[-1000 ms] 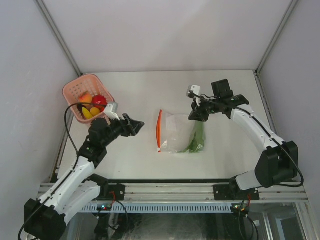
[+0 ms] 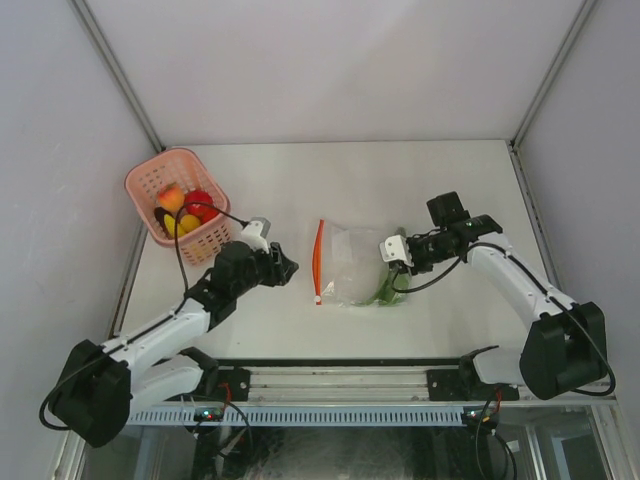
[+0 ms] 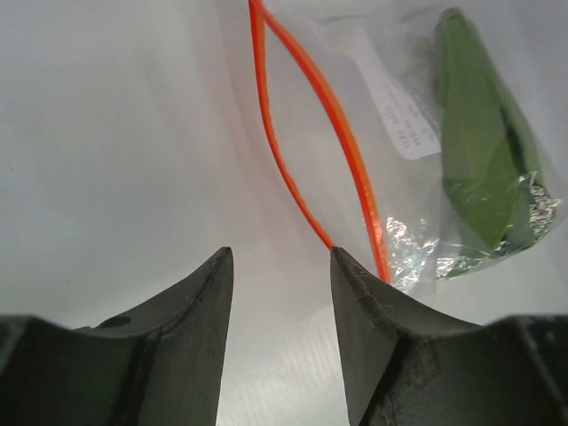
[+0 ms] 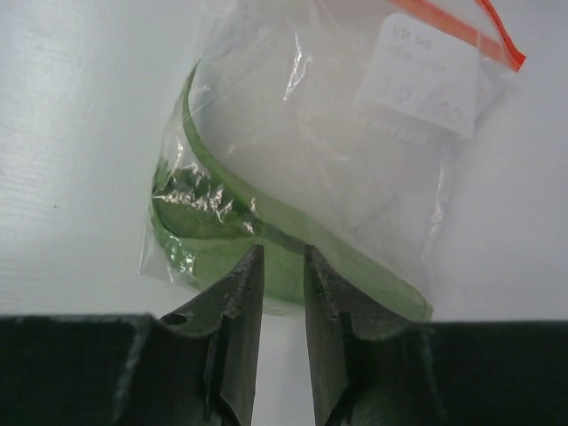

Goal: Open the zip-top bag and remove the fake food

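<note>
A clear zip top bag [image 2: 350,262] with an orange zip edge [image 3: 349,151] lies flat mid-table, a long green fake vegetable [image 4: 253,266] inside it. My left gripper [image 2: 287,272] is left of the zip edge, fingers apart with nothing between them in the left wrist view. My right gripper is over the bag's green end, its fingertips a small gap apart; whether they touch the bag is not clear.
A pink basket [image 2: 150,185] of fake fruit stands at the back left. The table [image 2: 310,180] is clear behind and in front of the bag.
My left gripper has moved a little right and down in the top view, toward the bag. My right gripper has moved down in the top view over the bag's green end.
</note>
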